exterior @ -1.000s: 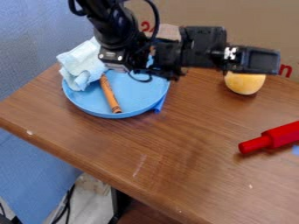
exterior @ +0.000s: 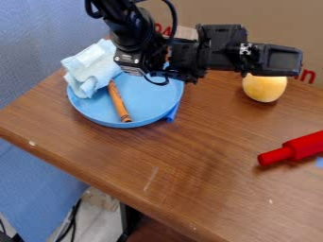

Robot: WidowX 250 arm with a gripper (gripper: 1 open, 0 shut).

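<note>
A blue plate [exterior: 151,103] lies at the back left of the wooden table. On it are a light blue-white cloth [exterior: 89,68] at the left and an orange stick-like item [exterior: 119,101]. The black arm reaches over the plate, its gripper end held out to the right, partly hiding the yellow round object.
A yellow round object [exterior: 263,88] sits at the back right, below the arm's gripper end. A red roller [exterior: 293,148] lies at the right edge. The front of the table [exterior: 164,180] is clear; cables hang beyond its left edge.
The arm has shifted slightly over the back of the plate, its gripper end moving a little with it. The objects on the table look unchanged.
</note>
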